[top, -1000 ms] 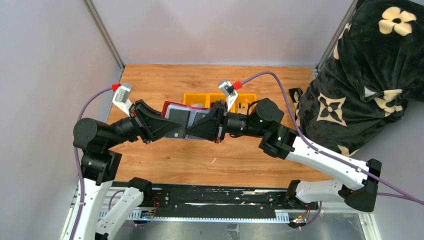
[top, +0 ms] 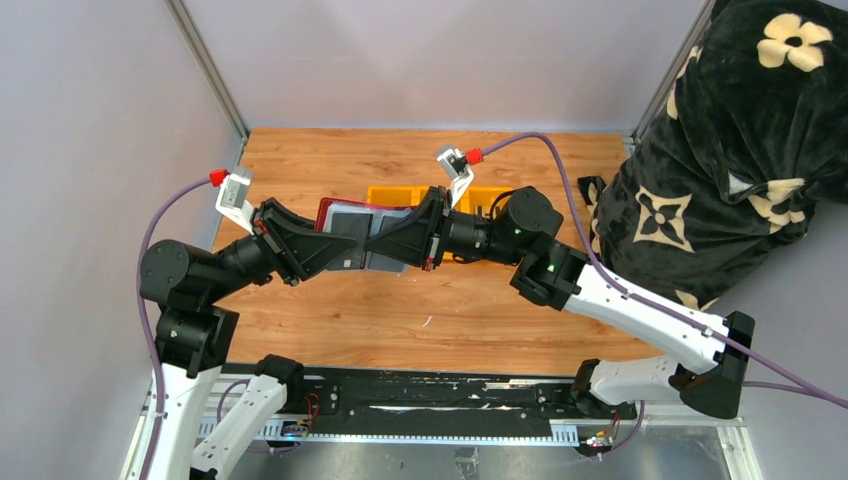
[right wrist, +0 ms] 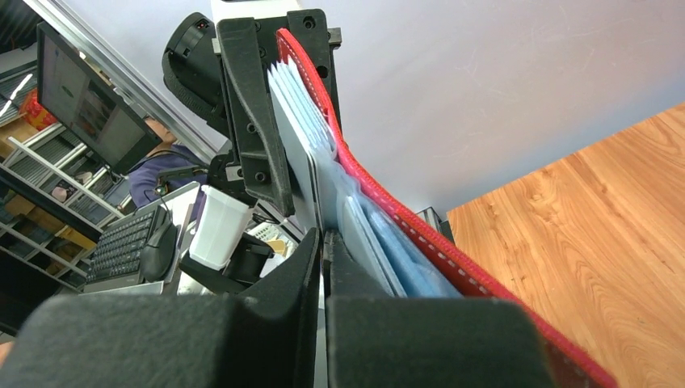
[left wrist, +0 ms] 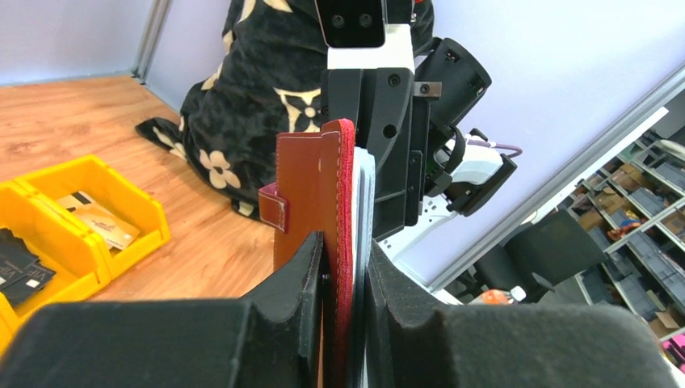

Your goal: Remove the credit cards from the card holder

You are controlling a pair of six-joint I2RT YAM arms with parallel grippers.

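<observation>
A red-brown card holder (left wrist: 311,186) with clear sleeves (right wrist: 371,242) and grey cards (top: 350,255) inside is held upright in mid-air between the grippers. My left gripper grips its edge, the holder standing between the fingertips. My right gripper is shut, its tips against the sleeves and cards; no card shows clearly between them. In the top view both gripper heads meet over the holder and hide part of it.
Yellow bins (left wrist: 137,250) with cards stand on the wooden table (top: 430,330) behind the holder. A dark patterned cushion (top: 730,130) fills the right side. The front of the table is clear.
Both arms and the holder have shifted slightly left in the top view since about a second ago.
</observation>
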